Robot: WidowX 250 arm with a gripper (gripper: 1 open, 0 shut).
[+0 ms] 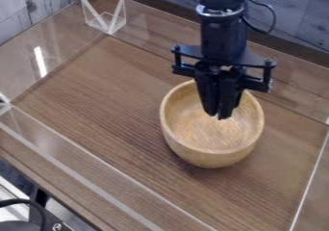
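Note:
A black robot gripper [222, 102] hangs from the top of the camera view, its fingertips low over a round, pale wooden bowl [206, 139] on the wooden table. The back rim of the bowl is partly hidden behind the gripper. I cannot tell whether the fingers are open or shut, or whether they touch the bowl.
The wooden table [90, 110] is clear to the left and in front of the bowl. A clear plastic object [106, 15] stands at the back left edge. A dark coiled cable or hose [26, 216] lies at the lower left corner, off the board.

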